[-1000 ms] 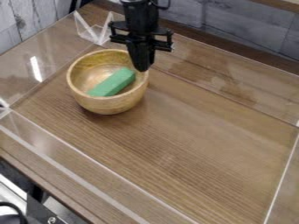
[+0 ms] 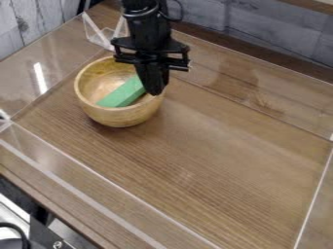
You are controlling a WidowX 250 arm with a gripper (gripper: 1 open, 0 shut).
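A wooden bowl (image 2: 124, 115) sits on the left of the table, holding a green elongated object (image 2: 123, 92). The black gripper (image 2: 156, 86) is low over the bowl's right side, at the right end of the green object; its fingertips are small and dark, and nothing clearly shows between them. It looks shut.
The wooden table (image 2: 208, 175) is clear across the middle, right and front. A clear plastic item (image 2: 101, 29) lies at the back left, behind the arm.
The gripper has come lower and slightly toward the front over the bowl's right side. The bowl and green object look almost unmoved.
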